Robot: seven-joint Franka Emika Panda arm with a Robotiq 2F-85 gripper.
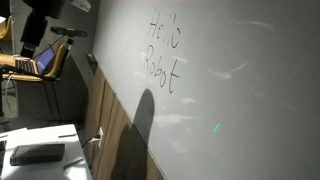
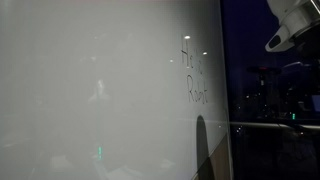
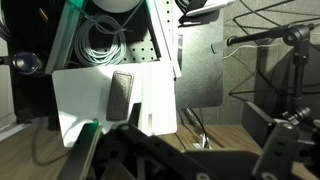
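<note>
A whiteboard (image 1: 240, 100) carries the handwritten words "Hello Robot" (image 1: 162, 52) in dark ink. The same writing (image 2: 196, 82) shows near the board's right side in exterior view 2. On a small white table (image 1: 75, 165) lies a dark block (image 1: 38, 153), which looks like a board eraser. From above, in the wrist view, the dark block (image 3: 120, 96) rests on the white surface. My gripper is open at the bottom of that view, its dark fingers spread wide and nothing visible between them. The block lies beyond the fingers, towards the left, apart from them.
Coiled pale cable (image 3: 100, 42) lies beside the white surface in the wrist view. A dark stand (image 3: 297, 70) is at the right. In exterior view 1 a chair with a laptop (image 1: 45, 62) stands at the left. The pale arm (image 2: 295, 22) is clear of the board.
</note>
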